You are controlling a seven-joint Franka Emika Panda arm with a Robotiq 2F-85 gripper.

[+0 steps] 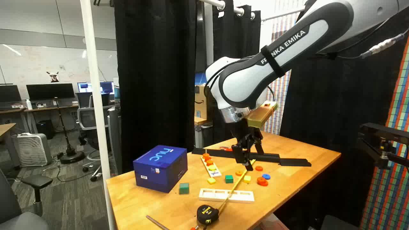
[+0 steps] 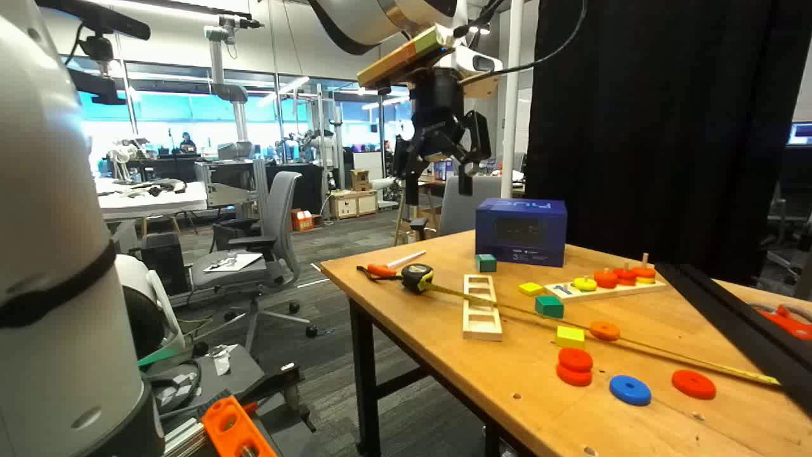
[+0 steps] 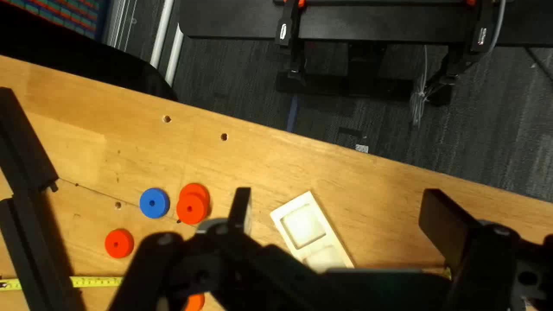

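High over the wooden table (image 1: pixel 291 174) hangs my gripper, its fingers wide apart and nothing between them. Below it in the wrist view, part of a cream tray with square recesses (image 3: pixel 334 243) shows; the gripper body hides the rest. Two stacked red rings (image 2: pixel 575 365), a blue ring (image 2: pixel 630 390) and a single red ring (image 2: pixel 693 384) lie near the table edge. Green blocks (image 2: pixel 549 306) and yellow blocks (image 2: pixel 570 336) lie scattered about. A peg board (image 2: pixel 609 291) carries orange, red and yellow rings. Across the tray runs the yellow tape of a tape measure (image 1: pixel 207 214).
A blue box (image 1: pixel 161 168) stands at the table's far left corner in exterior view 1. Black bars (image 1: pixel 255 156) cross the table behind the rings. An orange-handled tool (image 2: pixel 382 270) lies near the table corner. Bare wood borders the long edge.
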